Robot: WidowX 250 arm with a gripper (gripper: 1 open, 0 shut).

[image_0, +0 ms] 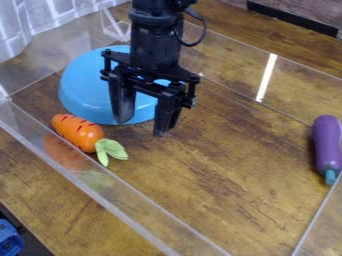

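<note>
My black gripper (144, 112) is low over the blue disc (88, 82), with its two fingers spread wide and nothing seen between them. An orange toy carrot (78, 133) with pale green leaves lies just left of and below the gripper, apart from it as far as I can tell. A purple toy eggplant (326, 145) lies at the right.
Clear walls (147, 205) edge the wooden surface (227, 170). The middle and right of the wooden surface are free apart from the eggplant. A small blue object (8, 238) sits outside at the lower left.
</note>
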